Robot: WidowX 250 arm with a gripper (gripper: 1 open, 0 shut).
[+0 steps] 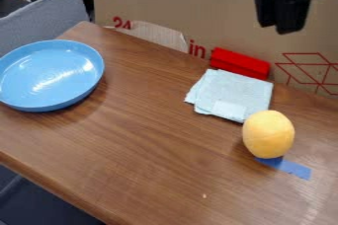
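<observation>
A black gripper (283,10) hangs high at the top right, in front of the cardboard backdrop, above and apart from everything on the table; whether its fingers are open or shut is hard to make out. A yellow oval object (268,134) stands on the wooden table at the right, on or beside a piece of blue tape (294,169). Folded pale cloths (232,97) lie behind it, with a red block (239,63) at their back edge. A blue plate (50,74) sits at the left.
The cardboard wall (185,2) closes off the back. A grey fabric item (38,17) lies at the back left. The middle and front of the wooden table are clear, and its edge drops away at the lower left.
</observation>
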